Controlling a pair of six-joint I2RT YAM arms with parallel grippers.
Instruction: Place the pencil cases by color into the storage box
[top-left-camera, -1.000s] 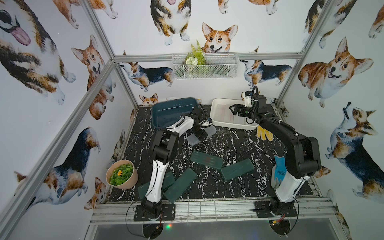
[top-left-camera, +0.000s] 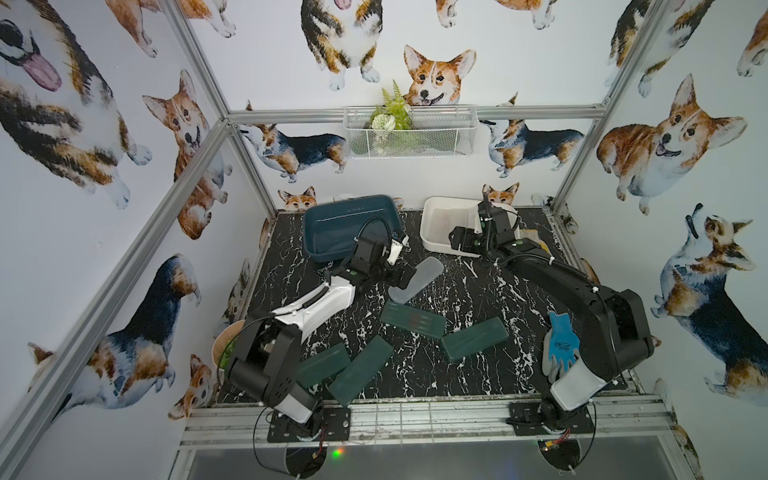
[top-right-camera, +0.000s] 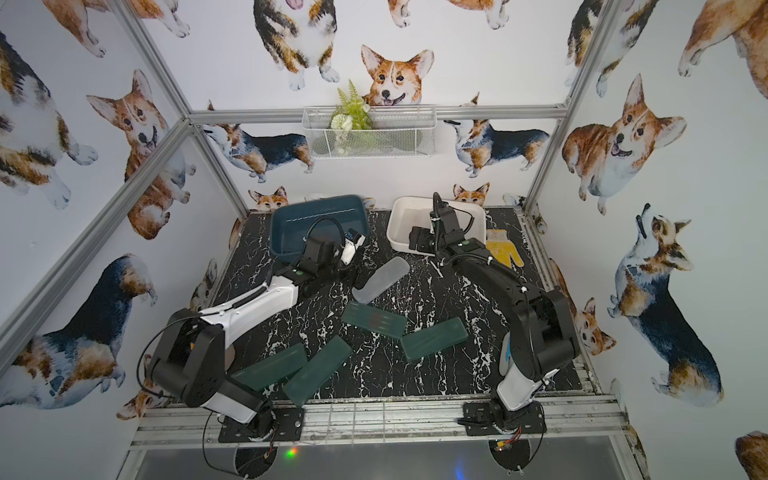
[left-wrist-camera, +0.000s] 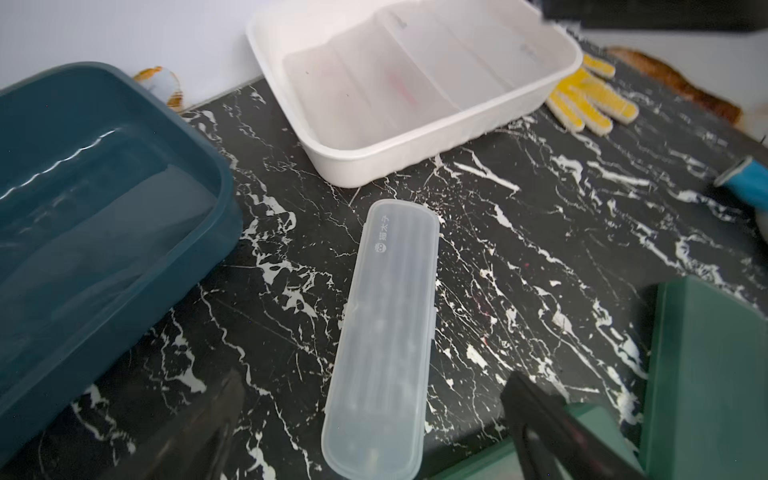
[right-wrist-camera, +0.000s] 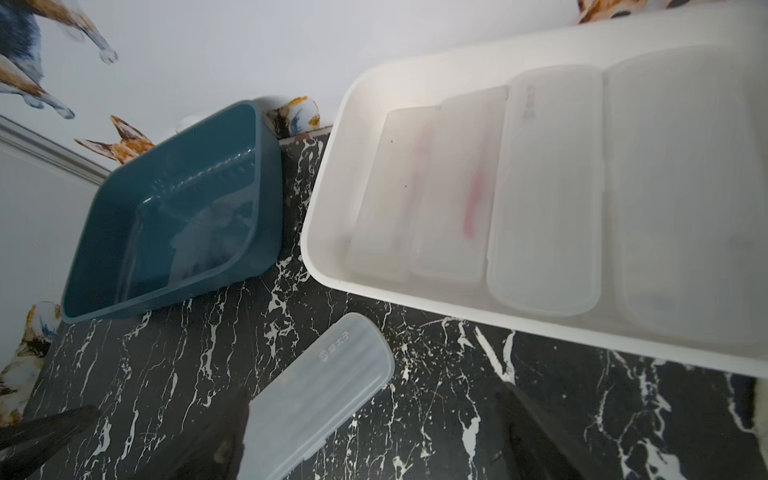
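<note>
A translucent white pencil case (left-wrist-camera: 382, 336) lies flat on the table between the boxes and the green cases, clear of both. My left gripper is open behind its near end, nothing held. In the right wrist view, several whitish cases lie side by side in the white box (right-wrist-camera: 448, 308), including one broad case (right-wrist-camera: 548, 192). My right gripper hangs by that box's front, fingers apart and empty. The teal box (right-wrist-camera: 268, 200) shows no case inside. Several green cases lie nearer the front.
A yellow glove (top-right-camera: 504, 248) lies right of the white box, and a blue glove (top-left-camera: 563, 340) lies at the front right. At the left edge a plant pot (top-left-camera: 226, 345) is partly hidden by my left arm. Dark table shows between the cases.
The loose translucent case sits slightly further right and forward than a second ago. My left gripper has backed off it to the left, uncovering it. My right gripper has moved left over the white box.
</note>
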